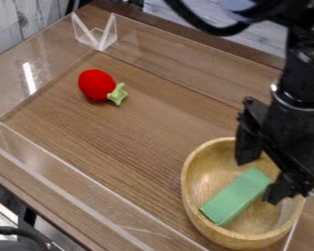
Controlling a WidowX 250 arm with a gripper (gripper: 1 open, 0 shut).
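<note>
A wooden bowl (199, 191) at the lower right holds a green block (235, 196), which lies tilted along a diagonal. My black gripper (270, 167) is over the bowl's right and back part, its fingers apart, with the green block below and left of it. The gripper and arm hide part of the bowl's rim.
A red object (95, 83) with a light green tip lies at the upper left. A clear V-shaped piece (94, 29) stands at the back left. The middle and front left of the wooden table are clear.
</note>
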